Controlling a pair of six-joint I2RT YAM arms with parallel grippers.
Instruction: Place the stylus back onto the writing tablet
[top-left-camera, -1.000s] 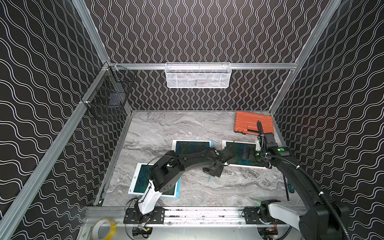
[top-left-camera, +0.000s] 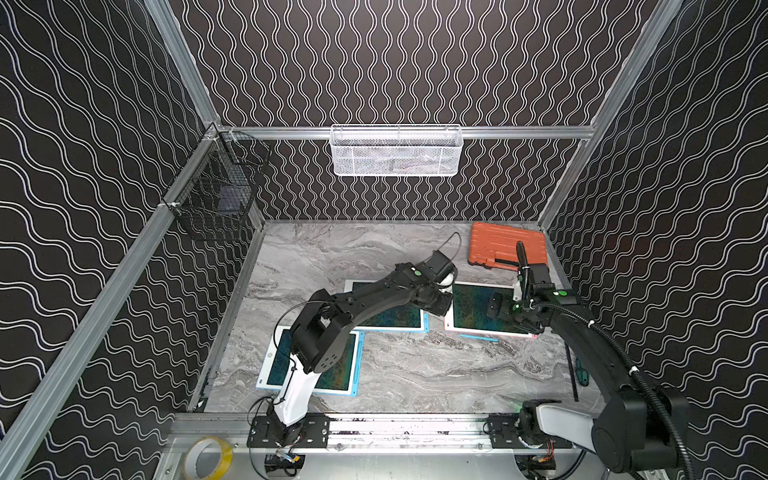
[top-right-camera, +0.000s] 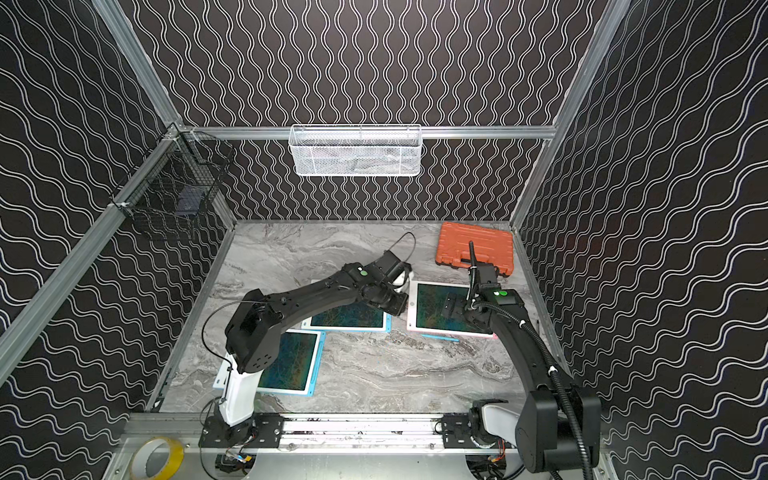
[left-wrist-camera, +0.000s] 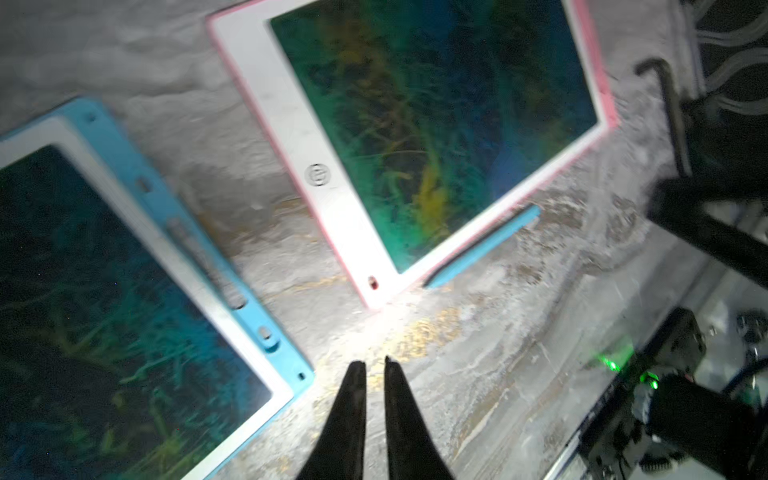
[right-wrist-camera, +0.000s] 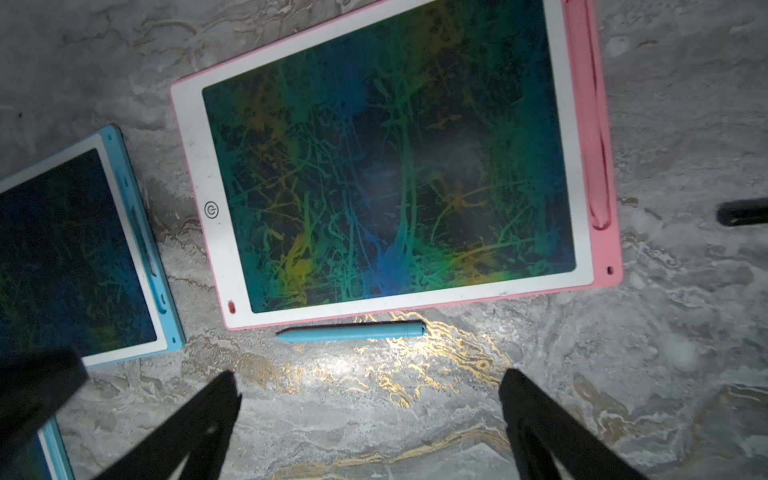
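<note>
The blue stylus (right-wrist-camera: 352, 331) lies on the marble surface along the lower edge of the pink-edged writing tablet (right-wrist-camera: 392, 308), outside its frame. The pink side slot (right-wrist-camera: 596, 152) holds a pink stylus. In the left wrist view the stylus (left-wrist-camera: 484, 246) is beyond my left gripper, whose fingers stand close together, slightly open, with nothing between them. From above, this gripper (top-left-camera: 438, 304) is at the right end of the middle blue-edged tablet (top-left-camera: 392, 322). My right gripper is wide open and empty, over the pink-edged tablet's right part.
Another blue-edged tablet (top-left-camera: 316, 364) lies at the front left. An orange case (top-left-camera: 508, 242) sits at the back right, behind the right arm. A dark rod-like object (right-wrist-camera: 744, 212) is right of the pink-edged tablet. Bare marble (top-left-camera: 424, 372) is free in front.
The left gripper has moved back, away from the front. A blue stylus showed just below it before; now the stylus lies farther right, along the pink-edged tablet. The right arm barely differs.
</note>
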